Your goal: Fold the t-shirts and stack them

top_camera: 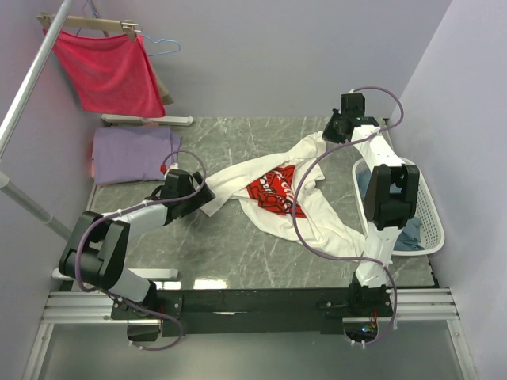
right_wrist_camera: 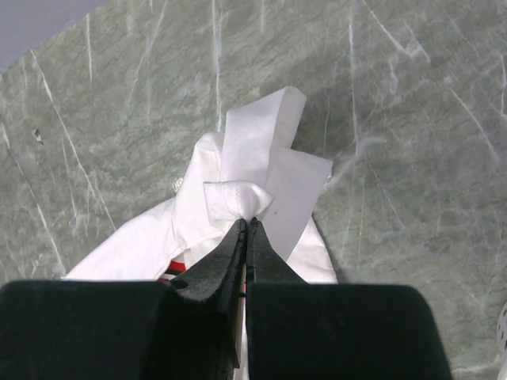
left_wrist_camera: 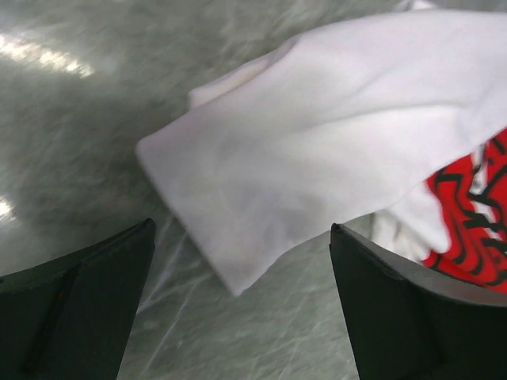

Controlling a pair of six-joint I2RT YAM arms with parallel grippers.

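A white T-shirt (top_camera: 323, 226) with a red print (top_camera: 269, 188) lies spread and rumpled across the marble floor. My left gripper (top_camera: 192, 194) stands open over the shirt's left corner (left_wrist_camera: 238, 206), its fingers wide apart with nothing between them in the left wrist view. My right gripper (top_camera: 330, 133) is at the shirt's far upper corner; in the right wrist view its fingertips are shut at a small white flap (right_wrist_camera: 230, 198), and whether they pinch it is unclear.
A folded purple shirt (top_camera: 131, 150) lies at the back left, below a hanging red cloth (top_camera: 107, 71) on a rail. A white basket (top_camera: 428, 206) with blue-grey cloth stands at the right. The front left floor is clear.
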